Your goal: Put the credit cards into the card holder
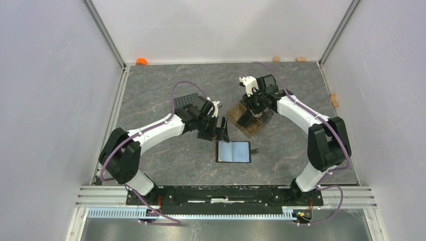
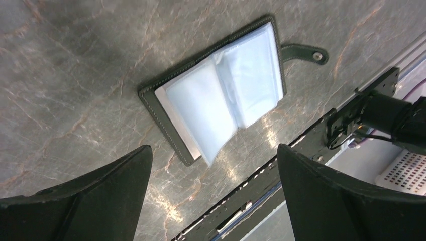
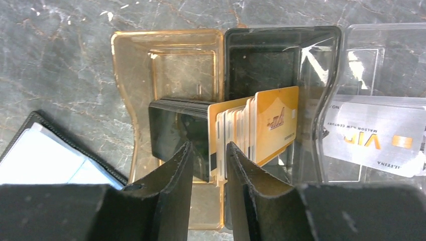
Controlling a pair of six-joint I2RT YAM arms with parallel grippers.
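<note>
The card holder (image 2: 231, 105) lies spread on the table, its clear sleeves bare and its strap to one side. My left gripper is open above its far side, nothing between the fingers. Over the card tray (image 1: 249, 129) is my right gripper, its fingers a little apart. Edges of gold cards (image 3: 276, 120) show between and beyond those fingers; whether the fingers touch them is unclear. Black cards (image 3: 176, 131) lean in the amber compartment. Silver cards (image 3: 377, 138) rest in the clear compartment at the right.
A dark grid mat (image 1: 185, 100) lies behind my left arm. At the back left sits an orange object (image 1: 141, 61). Small wooden blocks (image 1: 300, 59) line the far and right edges. Table around the holder's left and right is clear.
</note>
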